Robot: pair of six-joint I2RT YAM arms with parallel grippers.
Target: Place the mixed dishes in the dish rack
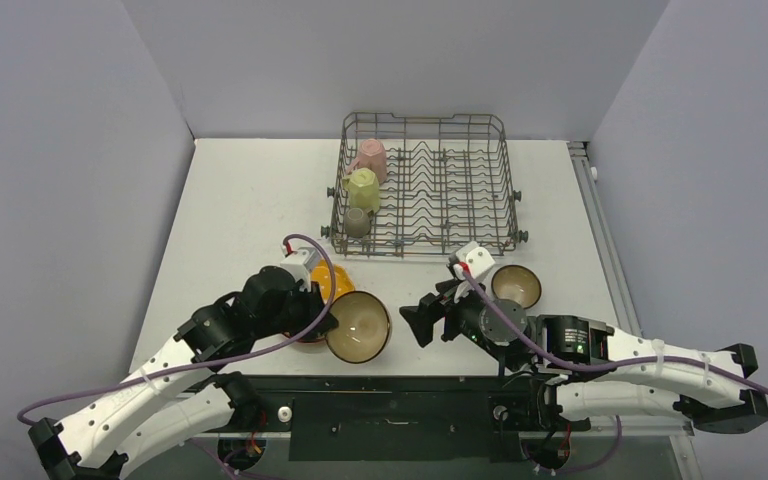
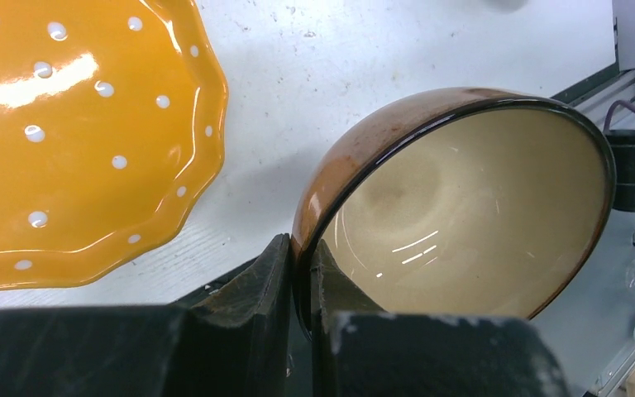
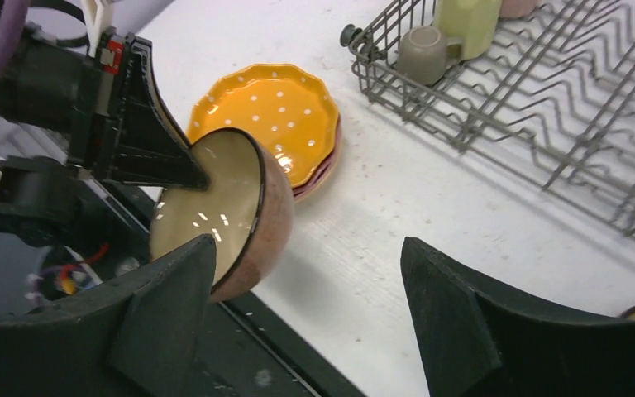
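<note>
Tilted on its side above the table's front, a brown bowl [image 2: 479, 207] with a cream inside has its rim pinched by my left gripper, which is shut on it. My right gripper stands open and empty, to the right of that bowl. A second brown bowl [image 1: 516, 287] rests on the table at the right. Partly hidden under the left arm, the orange dotted plate [image 3: 285, 116] lies on other dishes. The wire dish rack [image 1: 440, 235] holds a pink mug [image 1: 371, 158], a green mug [image 1: 363, 188] and a small grey cup [image 1: 356, 223] along its left side.
Most of the rack's middle and right side is empty. Bare white table [image 1: 250, 190] lies left of the rack. Grey walls [image 1: 80, 150] stand on both sides, and the table's front edge runs just below the held bowl.
</note>
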